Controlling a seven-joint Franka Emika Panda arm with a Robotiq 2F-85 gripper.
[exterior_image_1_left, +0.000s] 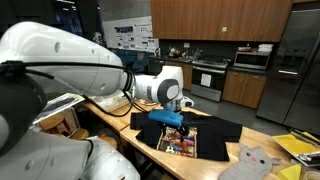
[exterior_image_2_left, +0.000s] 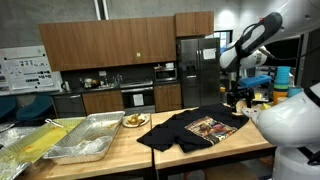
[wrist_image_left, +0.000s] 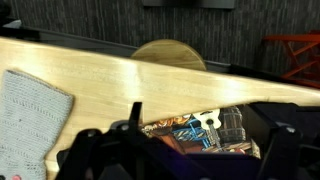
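A black T-shirt (exterior_image_1_left: 215, 135) with a colourful printed panel (exterior_image_1_left: 179, 146) lies spread on the wooden table. In exterior view 2 the same shirt (exterior_image_2_left: 172, 134) reaches across the table's middle, its print (exterior_image_2_left: 209, 131) facing up. My gripper points down over the table with its fingers wide apart. Part of the print (wrist_image_left: 212, 125) shows in the gap between them, below the fingertips, and nothing is held. In exterior view 1 the gripper (exterior_image_1_left: 184, 129) hangs above the print; its exact height is hard to tell.
A grey cloth item (exterior_image_1_left: 250, 164) lies on the table near the shirt. A plate with food-like objects (exterior_image_2_left: 135, 120) and foil trays (exterior_image_2_left: 88, 138) stand farther along. Beyond the table edge are a round wooden seat (wrist_image_left: 170, 53) and dark floor. Bare tabletop (wrist_image_left: 100, 80) borders the shirt.
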